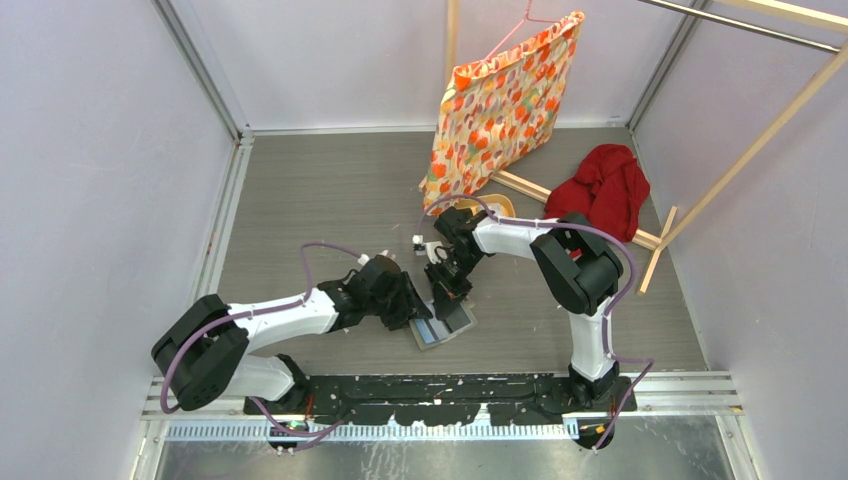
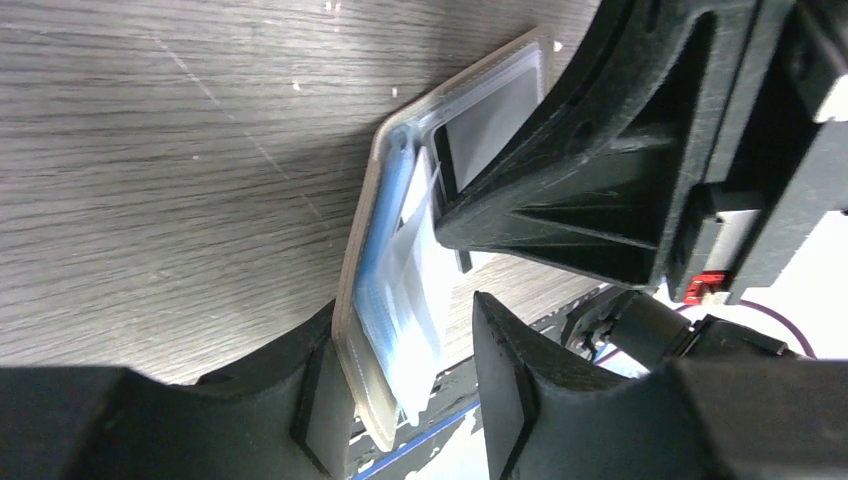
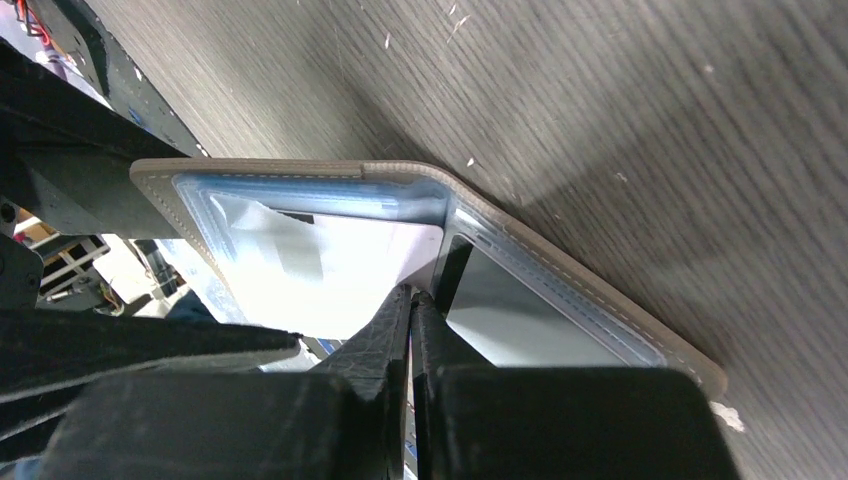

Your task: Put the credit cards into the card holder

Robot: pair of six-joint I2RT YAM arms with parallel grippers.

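Observation:
The open card holder [image 1: 458, 322], beige-edged with clear sleeves, lies on the floor near the front edge. A white card [image 3: 385, 243] sits in one clear pocket, partly under a wrinkled flap; how deep it sits cannot be told. My left gripper is open, its fingers on either side of the holder's outer edge and loose clear sleeve [image 2: 400, 320]. At the holder's middle, by the card's edge, my right gripper is shut, pinching the holder; the exact layer between its tips is hidden. The other pocket [image 3: 525, 315] looks grey.
Behind the right arm stands a yellow basket [image 1: 497, 203]. A red cloth [image 1: 605, 188] lies at the back right beside a wooden rack, and a patterned cloth [image 1: 505, 110] hangs at the back. The floor at left is clear.

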